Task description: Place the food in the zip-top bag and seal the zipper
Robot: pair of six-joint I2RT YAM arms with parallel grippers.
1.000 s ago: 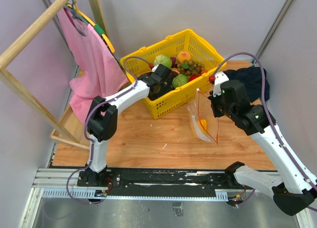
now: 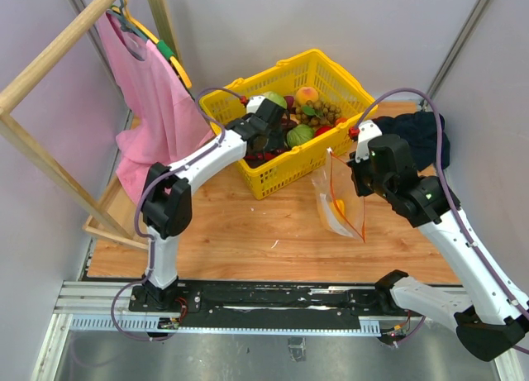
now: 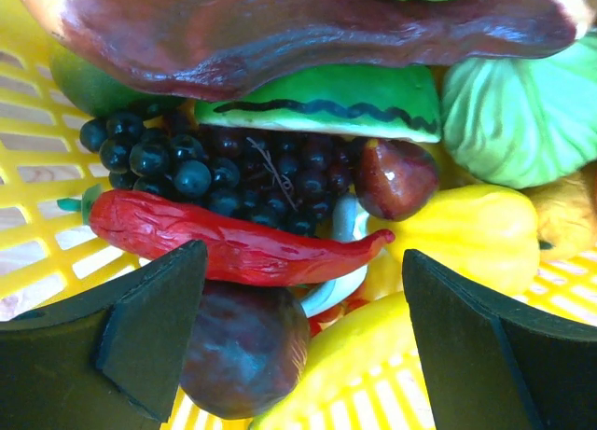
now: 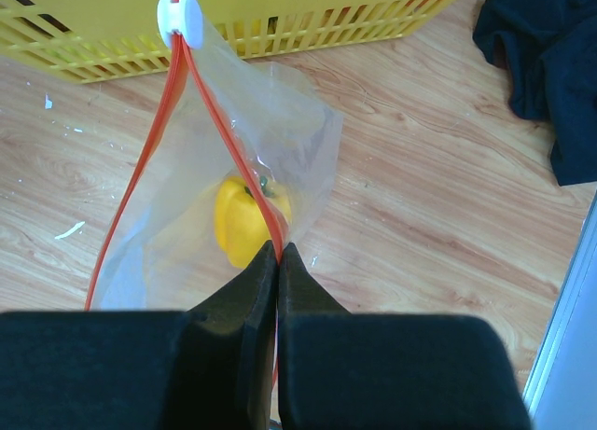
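A clear zip bag (image 4: 173,215) with orange zipper edges and a white slider (image 4: 180,21) stands with its mouth spread. Inside it lies a yellow pepper (image 4: 244,220). My right gripper is shut on one edge of the bag's mouth. In the left wrist view my left gripper hangs open over the toy food in the yellow basket (image 2: 273,181). Between and beyond its fingers show a red chili (image 3: 233,243), a dark round fruit (image 3: 244,346), a yellow pepper (image 3: 466,234) and dark grapes (image 3: 187,164).
A watermelon slice (image 3: 326,102), a long eggplant (image 3: 280,38) and a green cabbage (image 3: 527,113) crowd the basket. Dark cloth (image 2: 417,133) lies at the right, a pink garment (image 2: 153,100) hangs at the left. The table (image 2: 240,240) in front is clear.
The left arm has shifted over the basket, its gripper now a little more to the left and higher in the top view. The right arm and the bag look still.
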